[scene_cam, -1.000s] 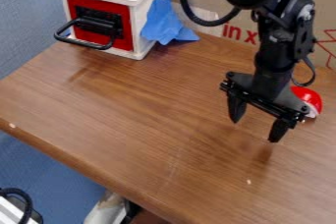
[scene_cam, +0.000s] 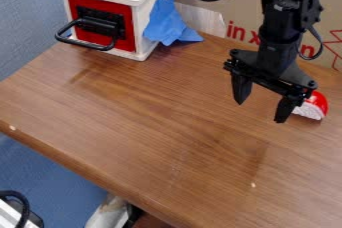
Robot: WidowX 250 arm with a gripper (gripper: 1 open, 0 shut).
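Note:
The black gripper (scene_cam: 261, 100) hangs over the right part of the wooden table, open with its two fingers spread and nothing seen between them. A red and white object (scene_cam: 311, 106) lies at the right behind the gripper, partly hidden by it.
A white toy oven (scene_cam: 138, 11) with a red front and black handle stands at the back left. A blue cloth (scene_cam: 170, 24) lies beside it. A cardboard box (scene_cam: 221, 7) is at the back. The table's middle and left (scene_cam: 134, 132) are clear.
The arm and gripper have risen compared with about a second ago, showing more of the red and white object.

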